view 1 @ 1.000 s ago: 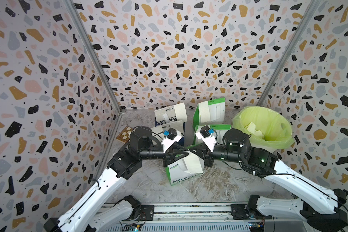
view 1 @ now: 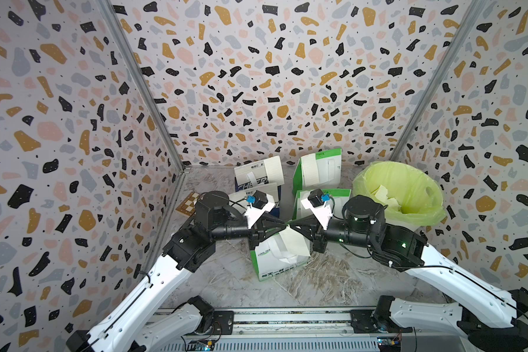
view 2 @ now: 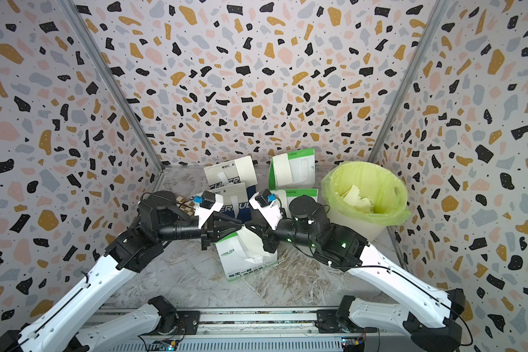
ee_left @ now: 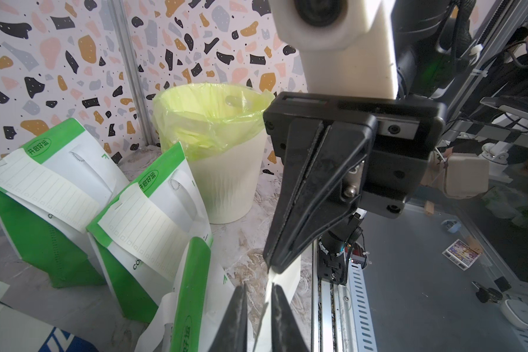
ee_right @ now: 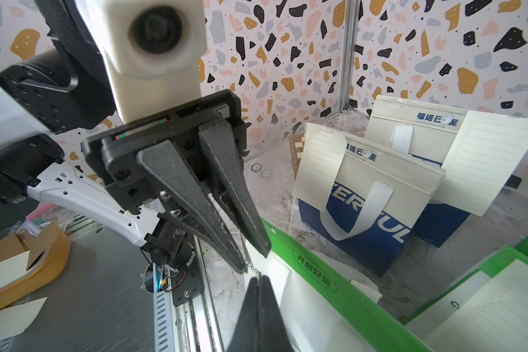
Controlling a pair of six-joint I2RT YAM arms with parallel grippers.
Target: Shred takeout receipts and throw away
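A white and green takeout bag (view 1: 270, 264) lies in the front middle with a receipt (view 1: 294, 241) on it. My left gripper (view 1: 274, 227) and right gripper (view 1: 294, 226) meet tip to tip over its upper edge. The right is shut on the receipt's edge, seen as a white strip below its fingertips in the left wrist view (ee_left: 272, 267). The left stands open a little, at the same paper; whether it touches is hard to tell.
Blue and cream bags (view 2: 228, 170) and green bags (view 2: 291, 167), with receipts attached, stand behind. A lined bin (view 2: 363, 211) holding paper pieces stands right. The front table (view 1: 334, 275) is mostly clear.
My right gripper has shifted slightly right, and the receipt beneath it has shifted a little with it. The left arm is nearly unchanged.
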